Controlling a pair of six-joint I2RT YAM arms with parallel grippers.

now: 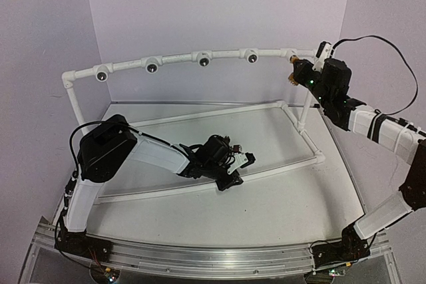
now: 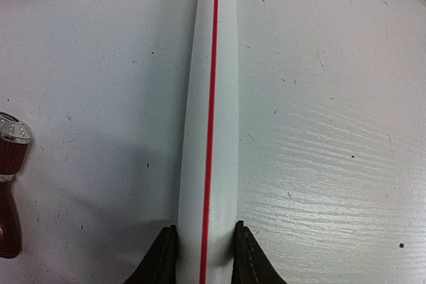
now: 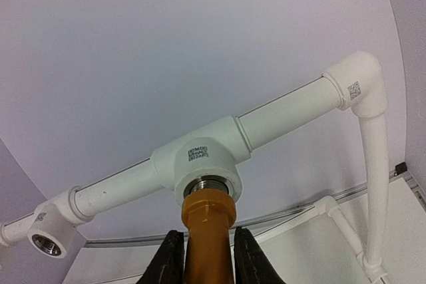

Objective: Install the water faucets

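In the right wrist view an orange-brown faucet (image 3: pixel 209 237) stands between the fingers of my right gripper, which is shut on it. Its collar lies right at the threaded mouth of a white tee (image 3: pixel 202 159); some metal thread shows above the collar. How deep it sits cannot be told. From above, this faucet (image 1: pixel 293 79) is at the rightmost tee of the upper pipe. My left gripper is shut on a white pipe (image 2: pixel 223 131) with a red line, at the frame's front side. Another brown faucet (image 2: pixel 9 214) lies on the table beside that pipe.
Along the upper pipe, several other tees, such as the leftmost tee (image 1: pixel 101 70), show open dark mouths. The right upright (image 1: pixel 305 108) stands close to my right gripper. The white table (image 1: pixel 293 211) in front of the frame is bare.
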